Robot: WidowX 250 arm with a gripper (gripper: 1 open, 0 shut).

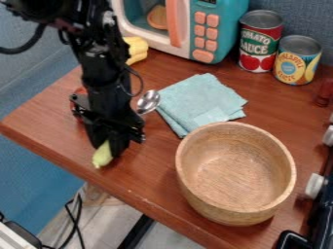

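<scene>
The black gripper point(107, 136) hangs low over the left part of the wooden table, with a pale yellow-green object point(101, 156) at its fingertips, partly hidden by the fingers. Whether the fingers are closed on it is hard to tell. A silver spoon point(148, 100) lies just right of the arm. A folded light-blue cloth point(200, 101) lies to its right, and an empty wooden bowl point(236, 171) stands on the front right.
At the back are a toy microwave point(182, 29), a tomato sauce can point(259, 44), a second can point(298, 60) and a yellow object point(135, 50). Black equipment point(317, 209) lines the right edge. Bare table lies left of the bowl.
</scene>
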